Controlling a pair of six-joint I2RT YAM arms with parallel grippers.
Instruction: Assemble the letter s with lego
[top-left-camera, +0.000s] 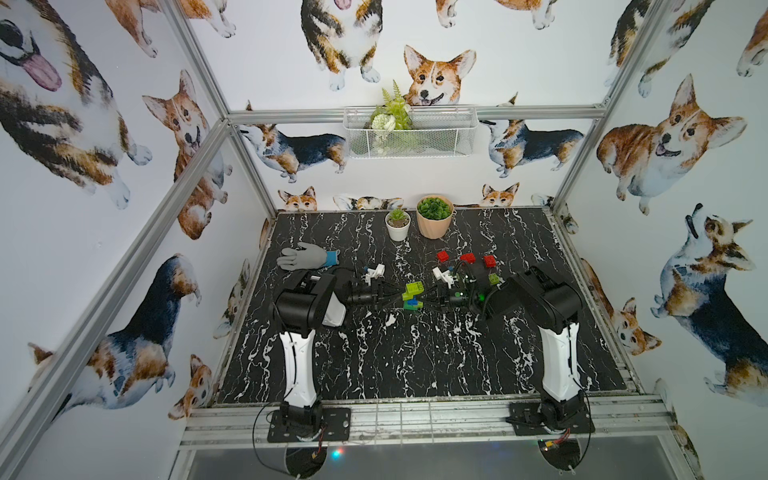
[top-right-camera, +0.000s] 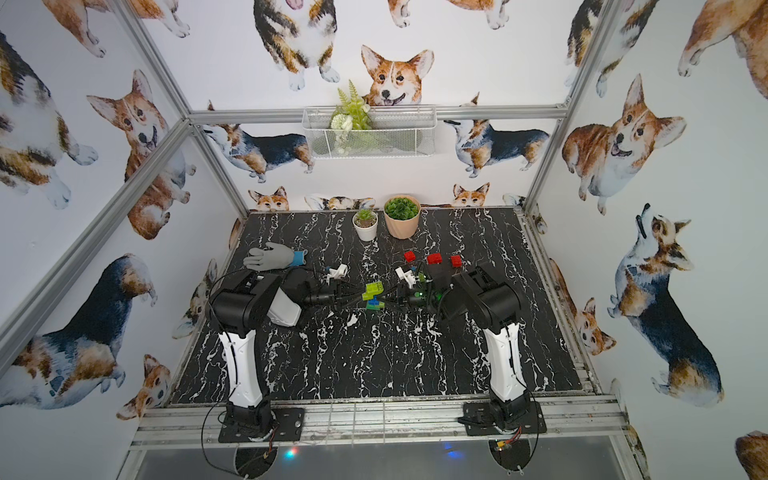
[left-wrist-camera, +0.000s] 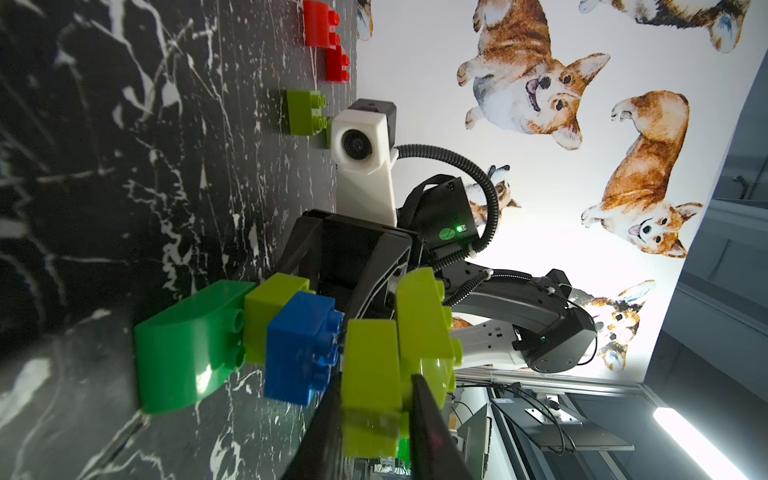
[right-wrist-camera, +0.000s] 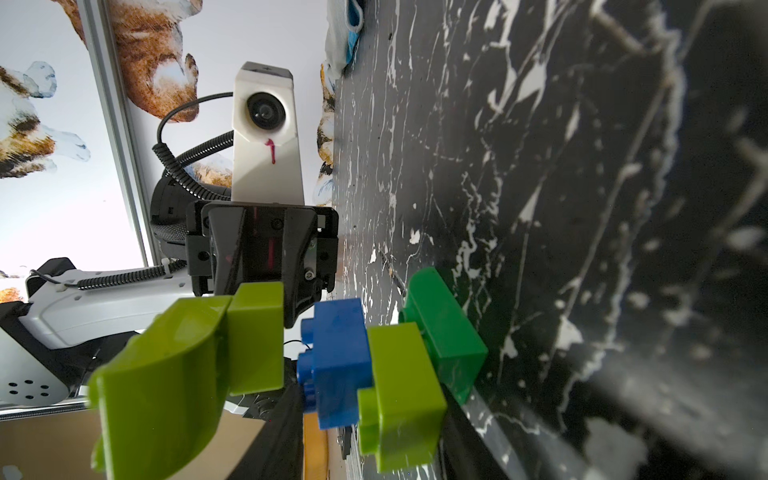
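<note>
My two grippers meet low over the table centre, around lime, blue and dark green bricks. My left gripper is shut on a lime brick (left-wrist-camera: 370, 384), with a second lime piece (left-wrist-camera: 424, 328) joined to it. My right gripper is shut on another lime brick (right-wrist-camera: 404, 384), beside a blue brick (right-wrist-camera: 340, 360) and a dark green curved brick (right-wrist-camera: 444, 328). The green piece lies low at the table surface. In both top views the cluster (top-left-camera: 413, 289) is small and partly hidden by the fingers.
Red bricks (top-left-camera: 467, 257) and a lime brick (top-left-camera: 493, 279) lie back right. A grey glove (top-left-camera: 301, 257) is back left; two potted plants (top-left-camera: 434, 208) stand at the rear. The front of the marble table (top-left-camera: 416, 360) is clear.
</note>
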